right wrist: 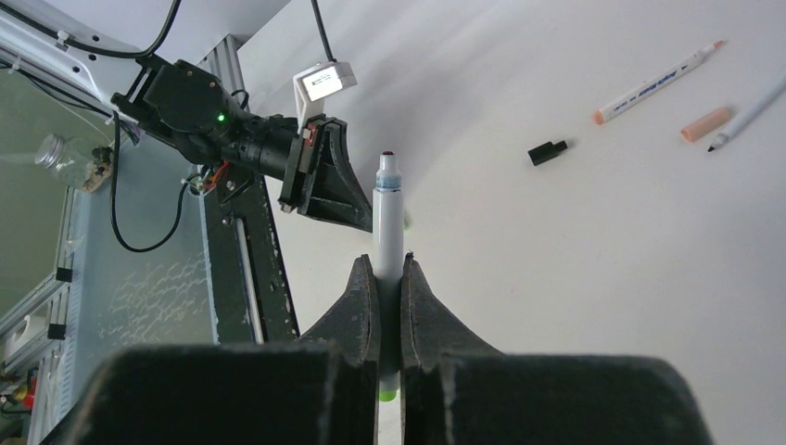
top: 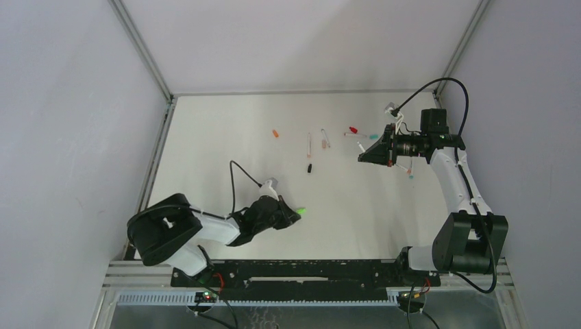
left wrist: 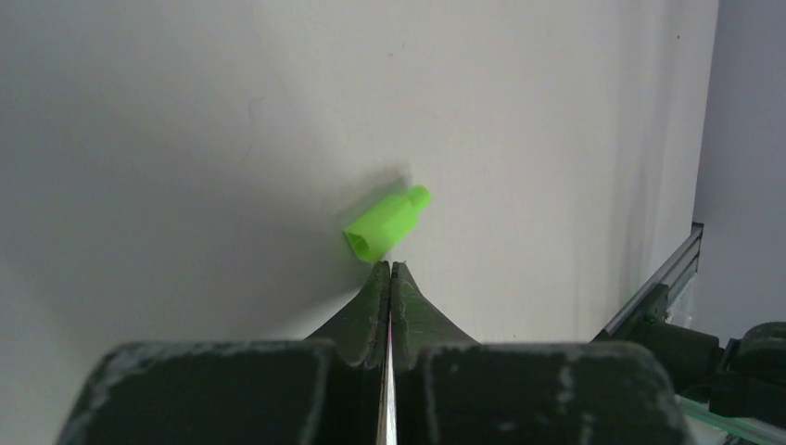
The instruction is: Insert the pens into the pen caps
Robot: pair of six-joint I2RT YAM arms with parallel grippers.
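Note:
A green cap (left wrist: 387,222) lies on the table just beyond the fingertips of my left gripper, which is shut with nothing visible between its fingers. My right gripper is raised at the right side, shut on a white pen (right wrist: 388,221) held upright in its view, with a green end showing below. A black cap (right wrist: 547,152), a peach cap (right wrist: 704,123), an orange cap (top: 275,133) and a red cap (top: 353,129) lie on the table, along with a peach-tipped pen (right wrist: 649,88) and a grey-tipped pen (right wrist: 751,113).
More pens and caps lie at the back right of the table, near and partly under the right arm. The left back of the table is mostly clear. Walls enclose the sides and back.

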